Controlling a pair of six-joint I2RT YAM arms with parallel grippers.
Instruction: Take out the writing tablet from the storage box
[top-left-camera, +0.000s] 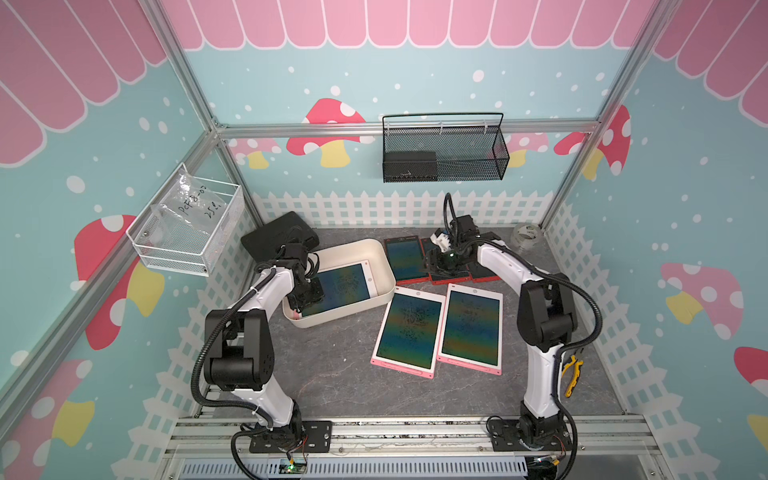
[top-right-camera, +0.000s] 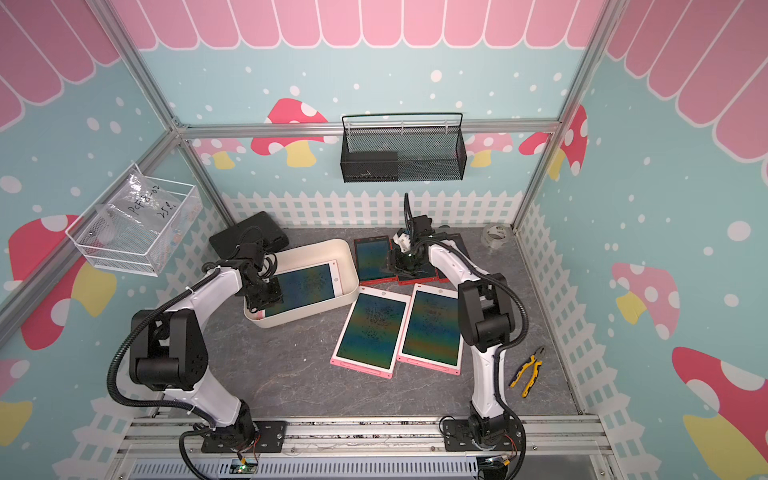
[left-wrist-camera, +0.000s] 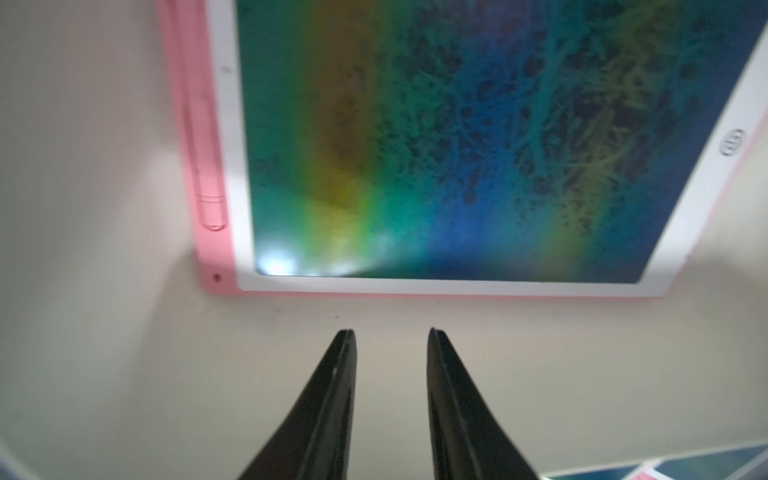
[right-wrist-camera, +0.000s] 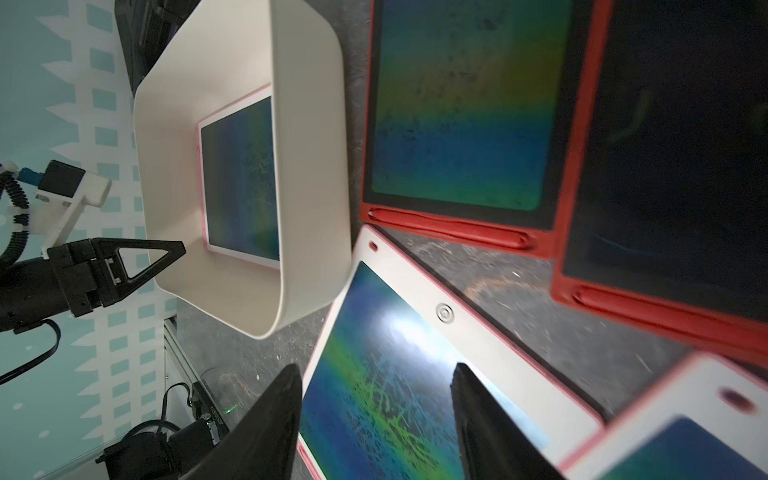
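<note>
A pink and white writing tablet (top-left-camera: 340, 289) lies flat inside the cream storage box (top-left-camera: 382, 276) on the left of the table. Over the box's left part, my left gripper is open with nothing between its fingers. From the left wrist view, the tablet's near edge (left-wrist-camera: 448, 288) is just beyond the fingertips, with bare box floor between. Above the red tablets at the back hangs my right gripper, open and empty; it is to the right of the box (right-wrist-camera: 312, 160). My left arm hides the tablet's left end in the top views.
Two pink tablets (top-left-camera: 410, 329) (top-left-camera: 472, 326) lie in front, right of the box. Several red-framed tablets (top-left-camera: 406, 260) line the back. A black case (top-left-camera: 276, 236) sits behind the box; pliers (top-right-camera: 525, 373) and a tape roll (top-right-camera: 495, 236) are at right.
</note>
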